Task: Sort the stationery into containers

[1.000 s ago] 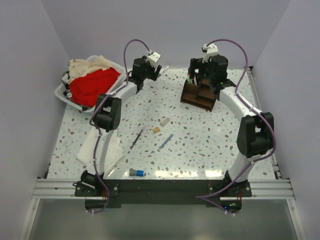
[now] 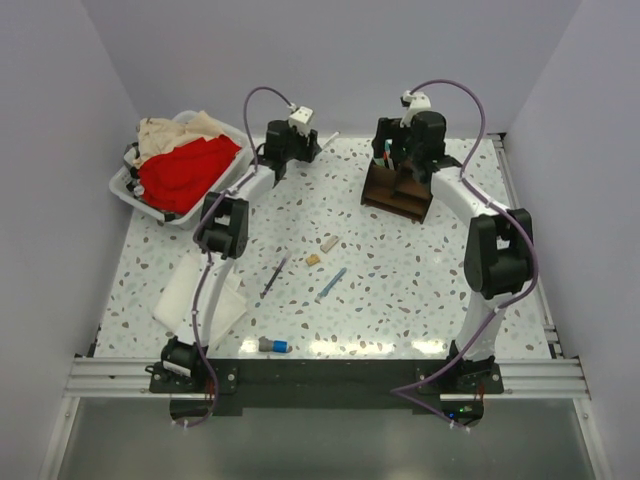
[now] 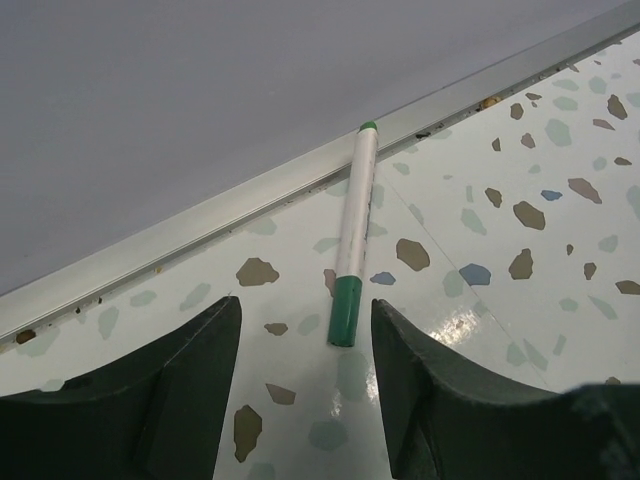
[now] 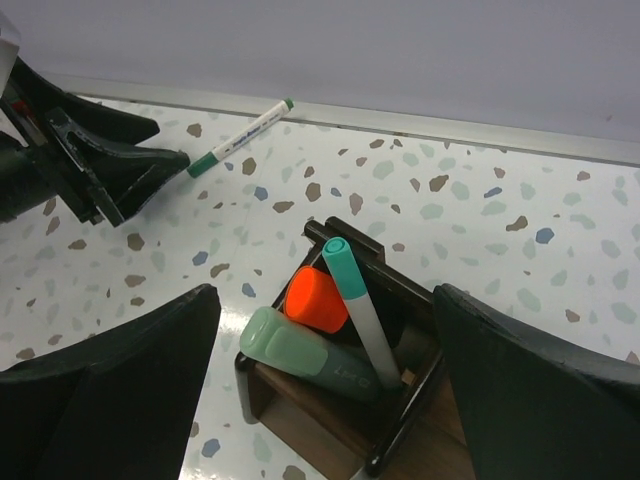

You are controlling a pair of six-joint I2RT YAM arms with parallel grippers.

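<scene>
A green-capped white marker lies on the speckled table by the back ledge, just ahead of my left gripper, whose fingers stand apart with nothing between them. My right gripper is open over the wooden organizer. In its rear compartment, in the right wrist view, are a teal-capped marker, an orange-capped item and a pale green highlighter. Loose on the table lie a dark pen, a light blue item, an eraser-like block, a yellow piece and a blue item.
A white basket with red and beige cloths stands at the back left. White sheets lie at the front left. The middle and front right of the table have free room.
The left arm has shifted slightly at the marker near the back ledge. The right arm has moved slightly left over the organizer.
</scene>
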